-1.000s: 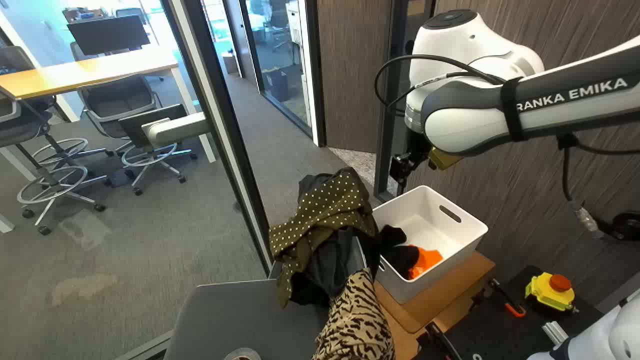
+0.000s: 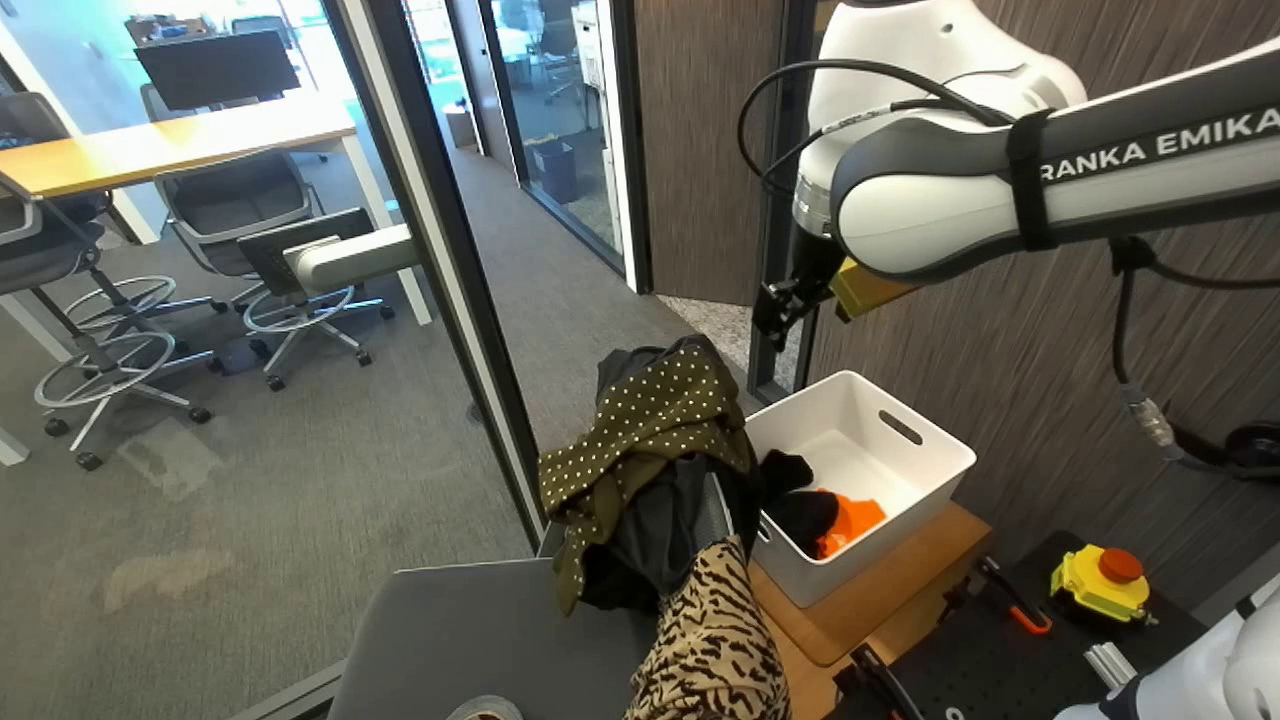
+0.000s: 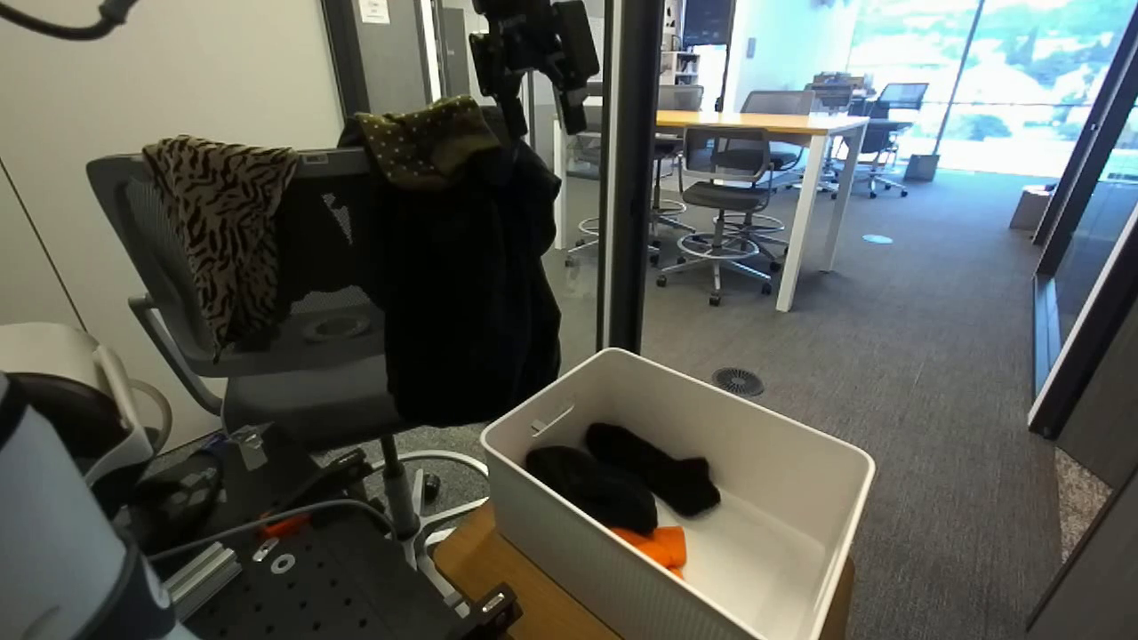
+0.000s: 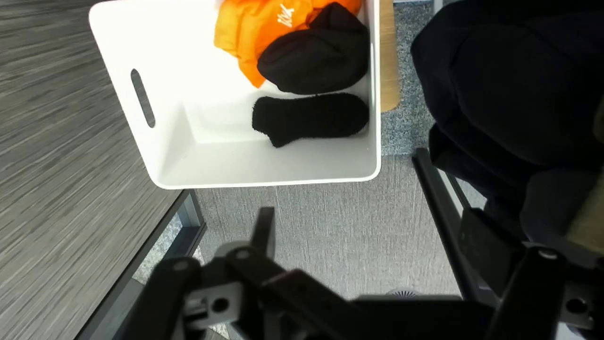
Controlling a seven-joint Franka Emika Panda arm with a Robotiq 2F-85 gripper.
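Observation:
My gripper (image 3: 545,112) stands open and empty, its fingers spread apart in the wrist view. It hangs above the far end of the white bin (image 2: 794,586), higher than the rim. Inside the bin lie a black fuzzy sock-like piece (image 4: 310,116), a black bundled cloth (image 4: 317,59) and an orange cloth (image 4: 249,34) with white lettering. Over the chair back hang a dark garment (image 3: 469,309), an olive cloth with pale dots (image 2: 654,414) and a tiger-striped cloth (image 3: 219,224).
The bin rests on a wooden stand (image 2: 948,540) beside the grey chair (image 2: 480,636). Wood panelling (image 4: 56,141) borders the bin's other side. A glass partition frame (image 3: 624,213) rises behind the chair. A red-and-yellow stop button (image 2: 1104,582) sits on the black table.
In exterior view 1, the arm and gripper have risen and shifted slightly left. The bin, its contents and the hanging cloths look unchanged.

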